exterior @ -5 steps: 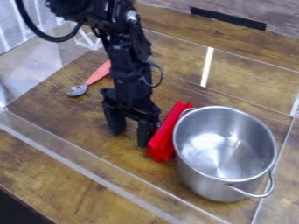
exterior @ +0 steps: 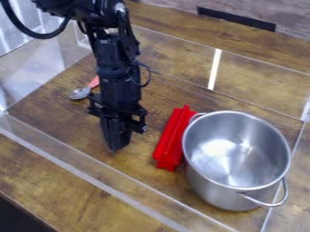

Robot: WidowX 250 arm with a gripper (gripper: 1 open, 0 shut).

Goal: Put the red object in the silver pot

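The silver pot [exterior: 235, 154] stands upright at the right of the table, its inside empty. Against its left side lies the red object [exterior: 172, 139], a long bar-like piece on the wood, close to or touching the pot's wall. My gripper [exterior: 119, 143] points down just left of the red object, low over the table, with a gap of bare wood between them. Its fingers are dark and shut together. No red shows between them.
Behind the arm lies a utensil with a metal head [exterior: 80, 93] and a red handle, partly hidden. Bare wood [exterior: 61, 149] spreads to the left and front. The pot's loop handle [exterior: 266, 197] sticks out toward the front.
My gripper's fingers closed without catching the red object and are now shut with nothing between them. My gripper has shifted left, away from the red object, and now covers part of the utensil. Since about a second ago the pot has moved slightly right; the red object looks nearly unmoved.
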